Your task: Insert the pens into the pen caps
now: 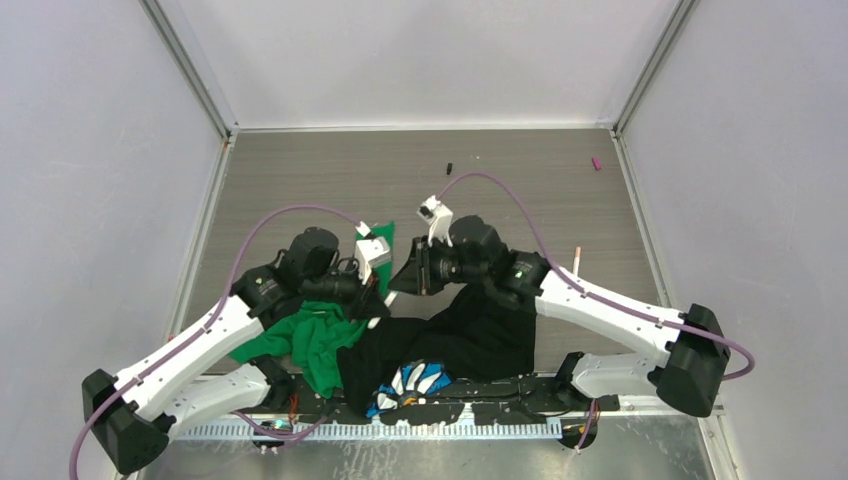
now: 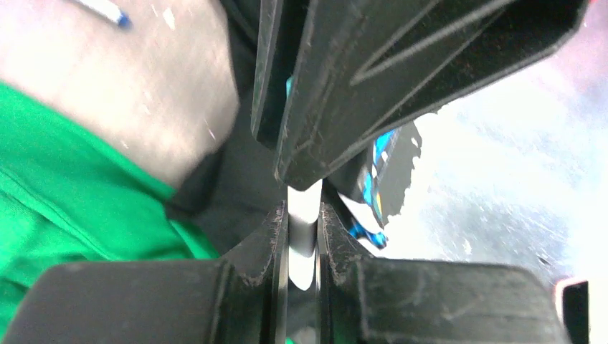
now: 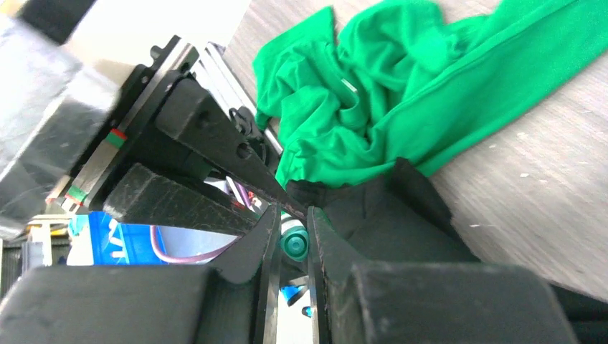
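Note:
My left gripper is shut on a white pen point(image 2: 302, 274), whose plain end sticks out below the fingers. The pen's other end reaches in among the fingers of my right gripper point(image 1: 396, 287). In the right wrist view, a teal round end point(image 3: 295, 244) fills the gap between the right fingertips; whether they press on it is not clear. Both grippers meet above the cloths. A black cap point(image 1: 449, 169) and a magenta cap point(image 1: 596, 163) lie at the back, and another white pen point(image 1: 576, 262) shows partly behind the right arm.
Under the grippers lie a green cloth point(image 1: 320, 345) and a black cloth point(image 1: 480, 340), with a blue-and-white patterned cloth point(image 1: 410, 383) in front. The back of the wooden table point(image 1: 330, 165) is mostly clear.

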